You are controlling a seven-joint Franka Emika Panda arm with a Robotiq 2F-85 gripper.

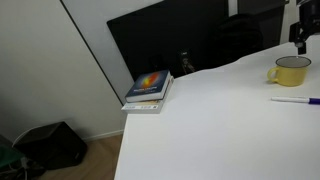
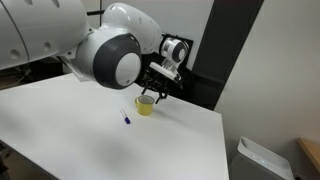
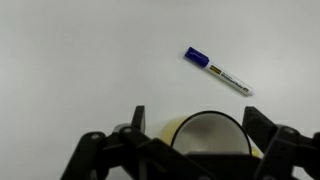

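A yellow mug with a dark rim stands upright on the white table, its handle to the left in exterior view 1. Beside it lies a white marker with a blue cap, flat on the table and apart from the mug. My gripper is open, its fingers spread to either side of the mug's opening in the wrist view. In exterior view 1 the gripper hangs above the mug's rim, partly cut off by the frame edge. The mug's opening shows between the fingers. The part of the mug nearest the gripper's body is hidden.
A small stack of books sits at the table's far left corner in exterior view 1. A dark monitor and a black bag stand behind the table. A grey bin is off the table's end. Much of the tabletop is clear.
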